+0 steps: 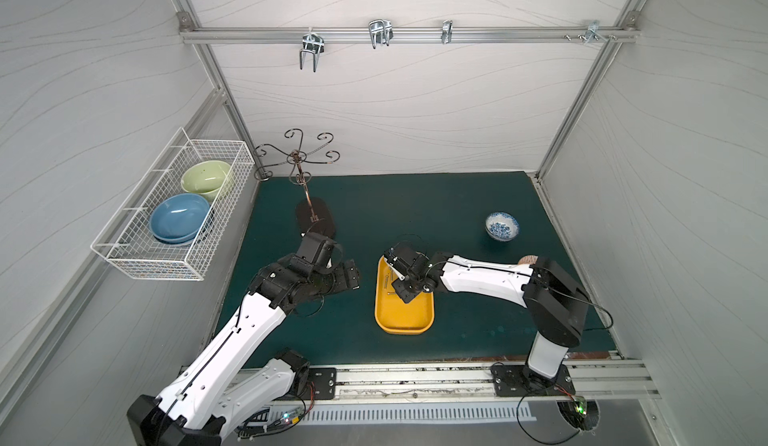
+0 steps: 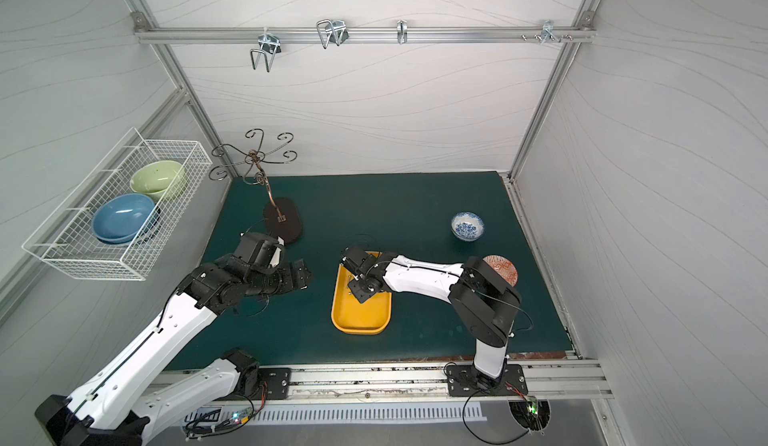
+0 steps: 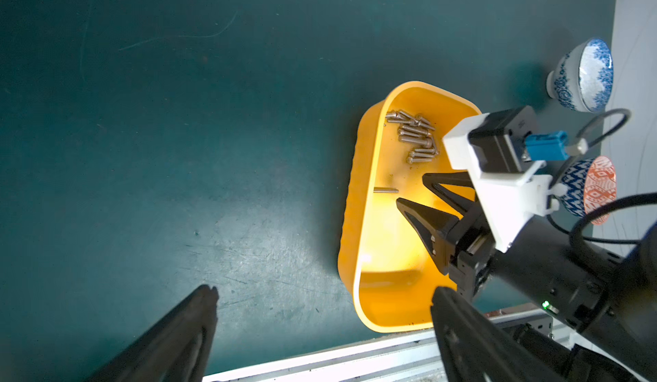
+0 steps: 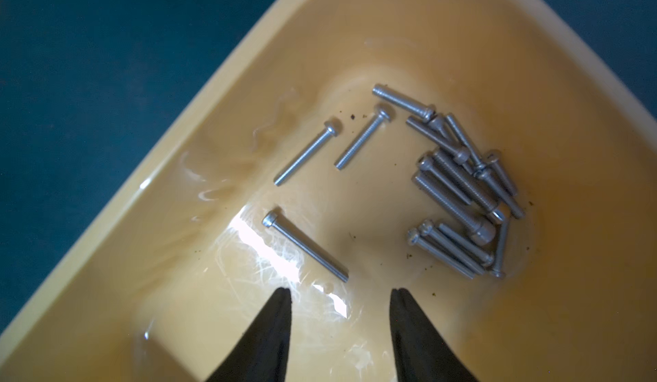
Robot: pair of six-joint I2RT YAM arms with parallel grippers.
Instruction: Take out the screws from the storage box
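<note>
The yellow storage box (image 1: 404, 318) lies on the green mat. In the right wrist view a cluster of silver screws (image 4: 451, 207) rests at one end, and three loose screws (image 4: 304, 152) lie apart from it. My right gripper is open over the box with nothing between its fingers; the left wrist view shows it angled down into the box. My left gripper is open above the mat, left of the box, its fingers empty.
A blue-patterned bowl (image 1: 501, 226) and a red-patterned bowl (image 2: 501, 267) stand on the right. A metal stand (image 2: 283, 220) is at the back left; a wire basket (image 1: 144, 263) hangs on the left. The mat's back middle is clear.
</note>
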